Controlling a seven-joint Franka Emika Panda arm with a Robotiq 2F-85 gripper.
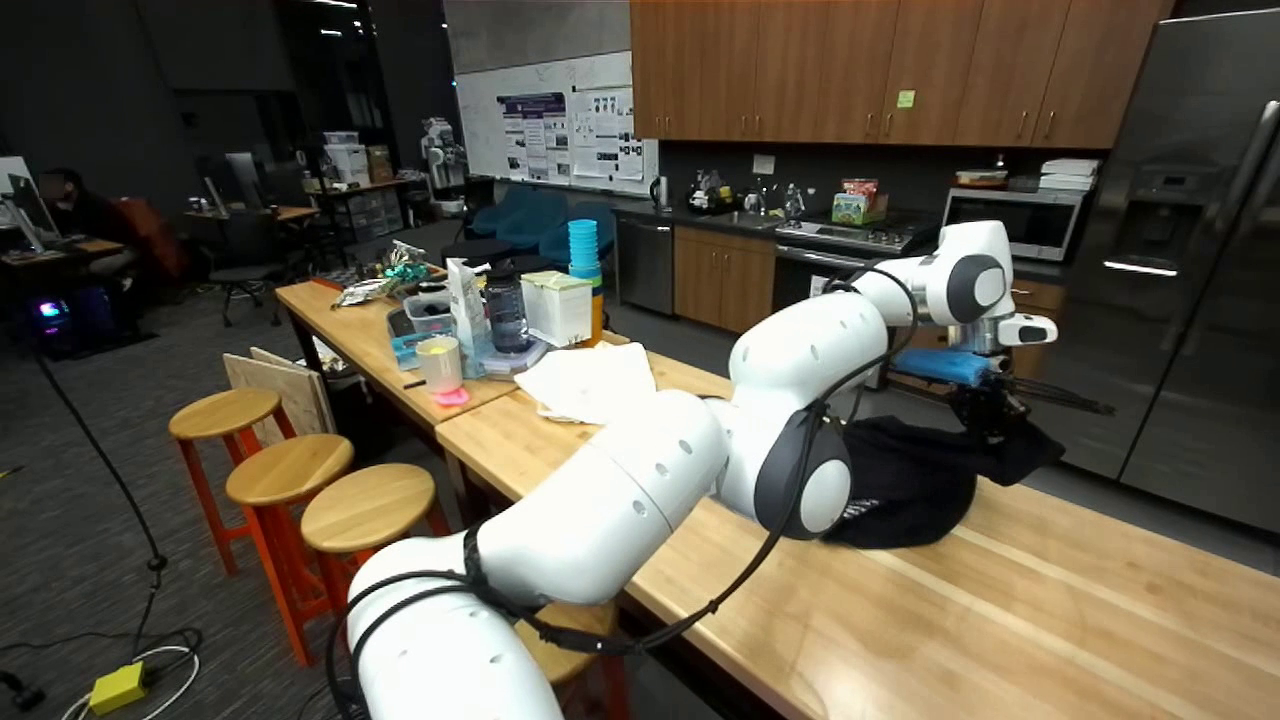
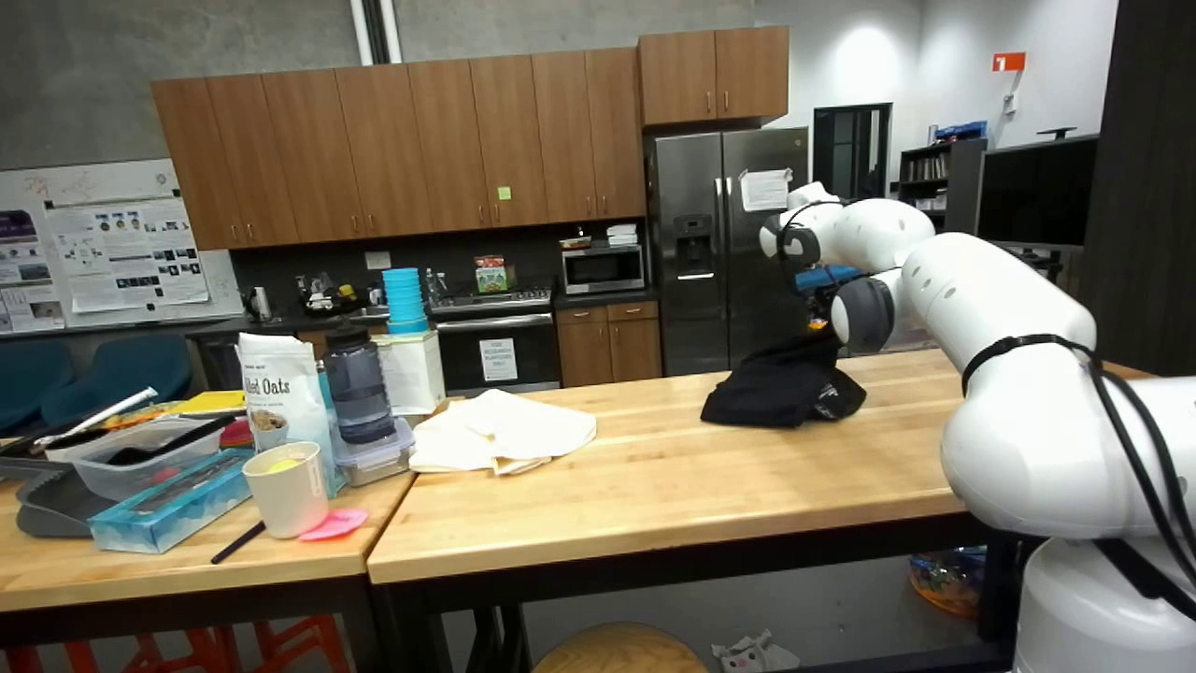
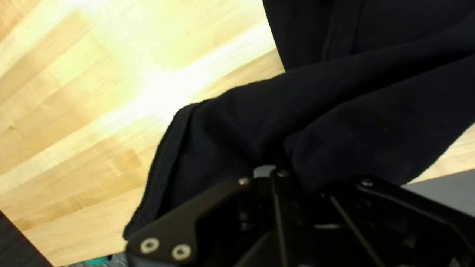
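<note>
A black cloth garment (image 1: 902, 480) lies bunched near the table's far edge, one end lifted off the wood. My gripper (image 1: 998, 422) is above that lifted end, its fingers closed on the fabric. From the other side, the same black garment (image 2: 785, 381) shows a small white print and rises toward the gripper, which is mostly behind the arm. In the wrist view the fingers of my gripper pinch a fold of the dark cloth (image 3: 231, 129), and a hemmed corner hangs to the left.
A white cloth (image 2: 505, 432) rests on the table's left part. Beyond it stand a cup (image 2: 286, 488), a dark bottle (image 2: 359, 387), an oats bag (image 2: 282, 393) and stacked blue cups (image 2: 405, 301). The front and right of the wooden table (image 1: 1080, 612) are bare.
</note>
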